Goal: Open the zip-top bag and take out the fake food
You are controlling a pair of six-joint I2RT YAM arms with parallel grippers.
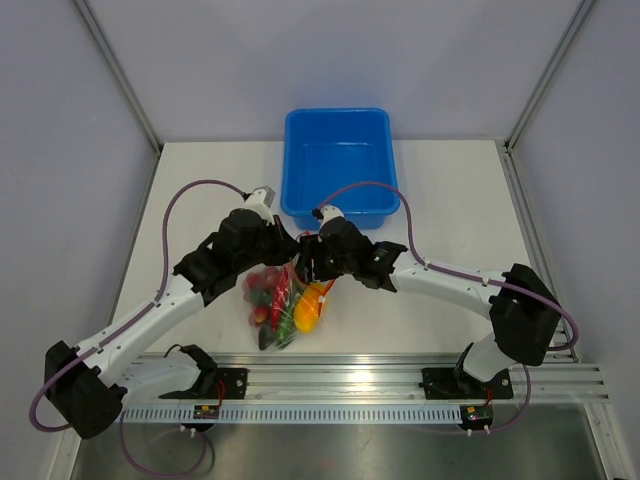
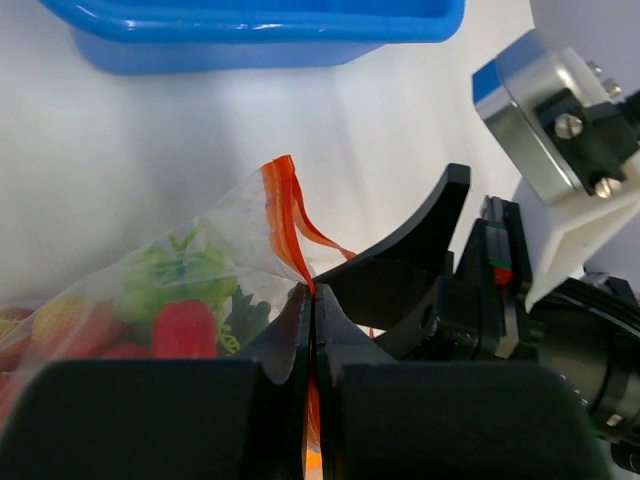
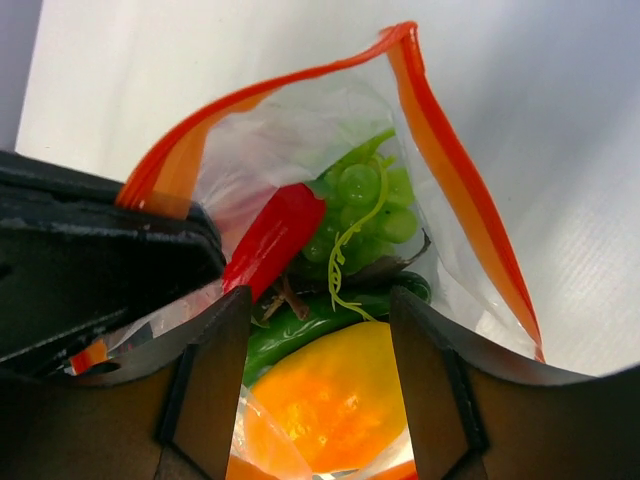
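The clear bag with an orange zip edge (image 3: 455, 165) gapes at its mouth in the right wrist view. Inside lie a red pepper (image 3: 278, 238), green grapes (image 3: 365, 205), a long green pepper (image 3: 300, 335) and an orange-yellow piece (image 3: 335, 395). My left gripper is shut on the bag's orange edge (image 2: 285, 205). Over the open mouth, my right gripper has its fingers (image 3: 425, 345) parted, with the bag's contents showing beyond the gap. From above, the filled bag (image 1: 282, 300) lies on the table below both grippers.
Behind the grippers stands an empty blue bin (image 1: 340, 160). The white table (image 1: 450, 200) is clear to the right and at the left back. Both grippers are very close together.
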